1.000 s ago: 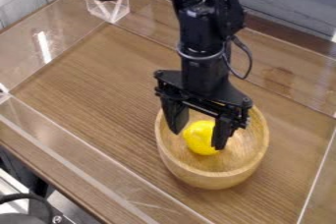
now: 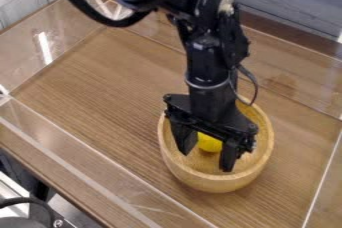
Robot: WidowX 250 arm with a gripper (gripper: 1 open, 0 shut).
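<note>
My black gripper [image 2: 206,126] reaches down into a round wooden bowl [image 2: 215,180] at the centre right of the camera view, its fingers open. A small yellow object [image 2: 209,144] sits in the bowl between the fingers, partly hidden by them.
The bowl rests on a wooden table [image 2: 87,102], which is clear to the left of the bowl. A pale wall or ledge runs along the back, behind the arm.
My gripper has moved lower into the bowl around the yellow object, which is now more hidden behind the fingers.
</note>
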